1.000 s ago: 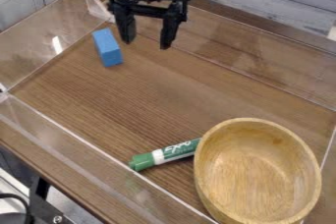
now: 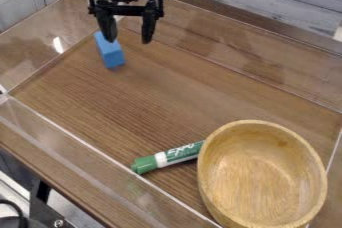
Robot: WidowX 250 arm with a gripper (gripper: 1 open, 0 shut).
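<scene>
My black gripper [image 2: 126,24] is at the top left of the camera view, open, with its fingers over the table just above a small blue block [image 2: 110,49]. A green and white tube [image 2: 170,157] lies near the bottom middle, beside a large yellow oval bin [image 2: 261,208] at the lower right.
The wooden table [image 2: 187,92] is clear through the middle and upper right. Its pale raised edges run along the left and the back. Dark cables show beyond the lower left corner.
My gripper has moved left and slightly up in the view, closer over the blue block. The block, tube and bin look unmoved.
</scene>
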